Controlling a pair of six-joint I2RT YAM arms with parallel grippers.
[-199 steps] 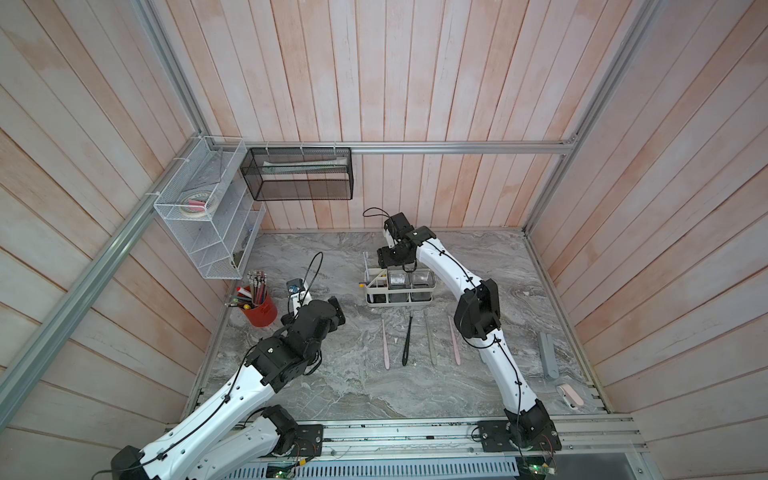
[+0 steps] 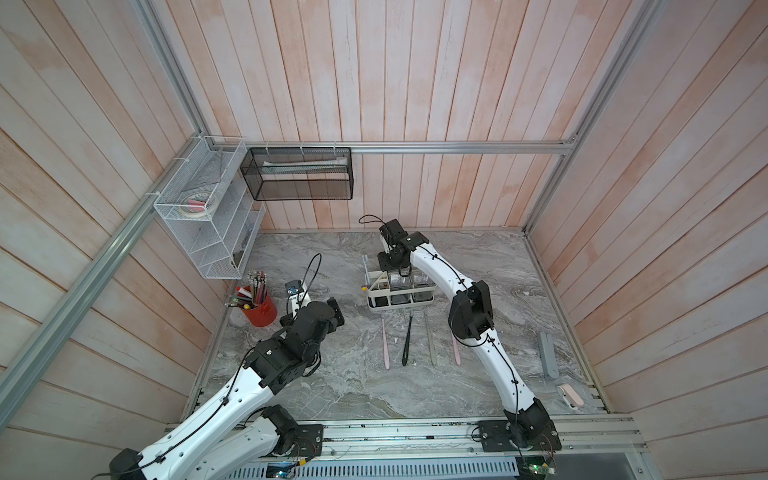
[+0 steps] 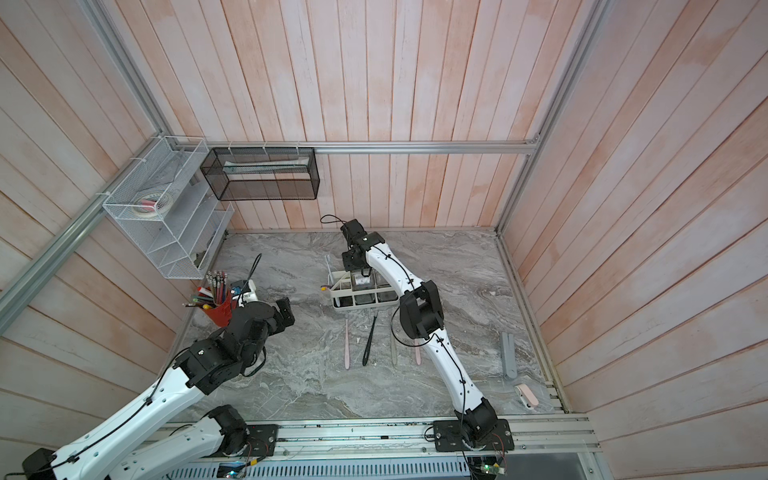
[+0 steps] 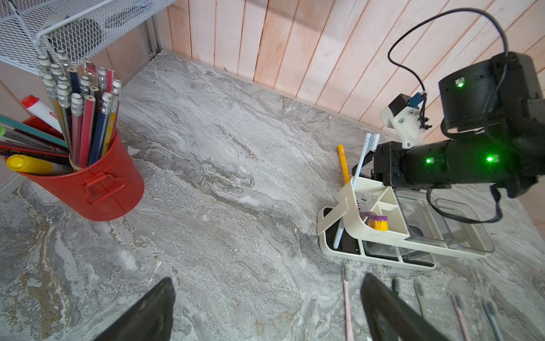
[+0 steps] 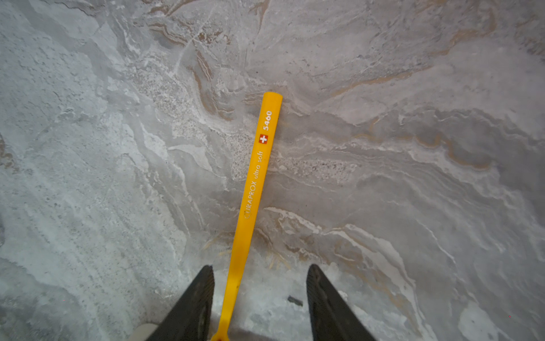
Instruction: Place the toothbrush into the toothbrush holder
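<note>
In the right wrist view the yellow toothbrush (image 5: 252, 187) lies slantwise, its handle's free end upward in the picture. The fingers of my right gripper are drawn partly together with a gap between them; the brush passes below, near the left finger, ungripped. In the left wrist view, its handle (image 4: 343, 162) rises behind the cream toothbrush holder (image 4: 349, 227), beside the right gripper. A pale blue toothbrush (image 4: 363, 159) leans upright in the holder, near a purple and yellow brush head (image 4: 377, 222). My left gripper stands open and empty, well to the left.
Several toothbrushes, including a pink one (image 2: 385, 344) and a black one (image 2: 407, 340), lie in a row before the holder. A red pencil cup (image 4: 108, 187) stands at left under a white wire shelf (image 4: 90, 22). Bare tabletop separates the cup and holder.
The right arm has shifted slightly; the left arm is still. My right gripper closed without catching the yellow toothbrush behind the holder.
</note>
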